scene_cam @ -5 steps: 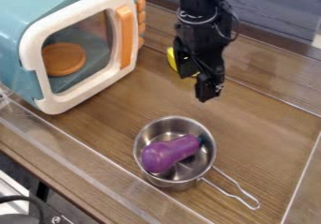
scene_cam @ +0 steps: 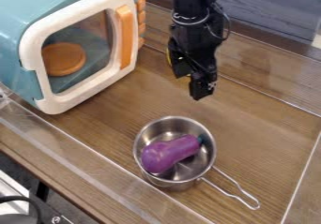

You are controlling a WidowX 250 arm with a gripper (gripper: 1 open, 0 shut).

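My black gripper (scene_cam: 194, 76) hangs open over the wooden counter at the upper middle, with a small yellow object (scene_cam: 175, 63) mostly hidden behind it. A steel pot (scene_cam: 189, 174) with a long handle sits at the lower middle, holding a purple eggplant (scene_cam: 168, 151).
A blue and white toy microwave (scene_cam: 55, 99) with an orange handle and an orange disc inside stands at the upper left. A wall runs along the back. The counter's right side is clear. The counter edge is at lower left.
My gripper has moved slightly left and up, now covering more of the yellow object. The pot, eggplant and microwave are unchanged.
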